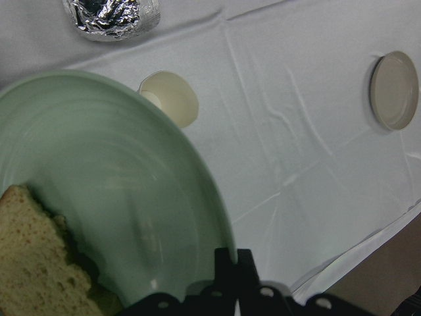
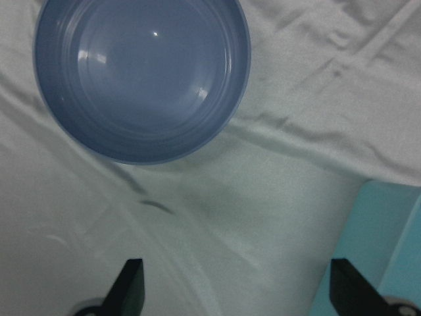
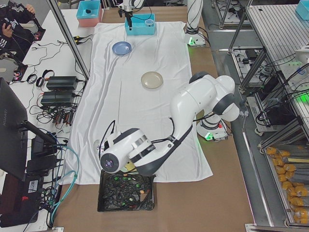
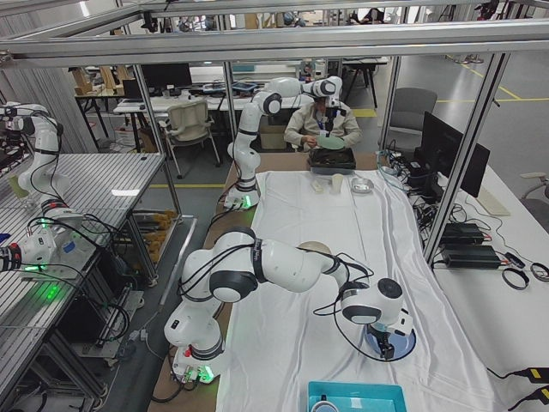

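Observation:
My left gripper is shut on the rim of a green plate, which carries a piece of bread. In the right camera view the plate hangs raised near the black tray; in the left camera view the arm mostly hides it. A foil container and a cream cup lie below it. My right gripper stands open, empty, above the cloth beside a blue plate and a turquoise bin.
A beige plate lies in the middle of the white cloth, with free cloth around it. The black tray stands at the near edge. A monitor and cables fill the table alongside.

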